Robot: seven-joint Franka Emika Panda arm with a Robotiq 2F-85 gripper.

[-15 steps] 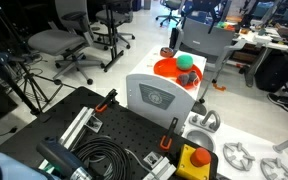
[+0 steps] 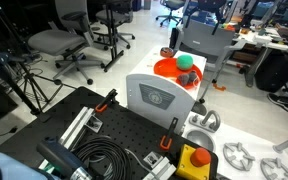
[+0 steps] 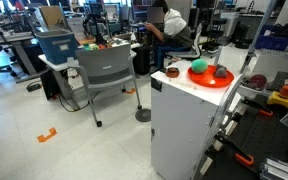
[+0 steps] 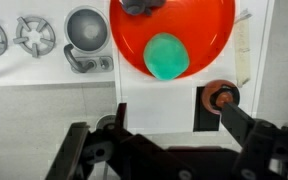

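Near the bottom of the wrist view my gripper stands open, its two dark fingers wide apart with nothing between them. Ahead of it, a green round object point(image 4: 166, 57) rests on a red plate point(image 4: 206, 62). A dark grey object point(image 4: 141, 5) shares the plate, partly cut off at the top edge. To the right of the plate, a brown round item point(image 4: 220, 96) sits over a black patch on the white surface. In exterior view 2 the same green object point(image 3: 199, 66) and red plate point(image 3: 206, 78) are on top of the white cabinet point(image 3: 184, 125).
A small sink point(image 4: 87, 30) with a tap and stove burners point(image 4: 34, 36) lie left of the plate. In exterior view 1, a yellow box with a red button point(image 2: 195, 160) and coiled black cable point(image 2: 102, 158) occupy the near table. An empty chair point(image 3: 106, 75) stands behind the cabinet.
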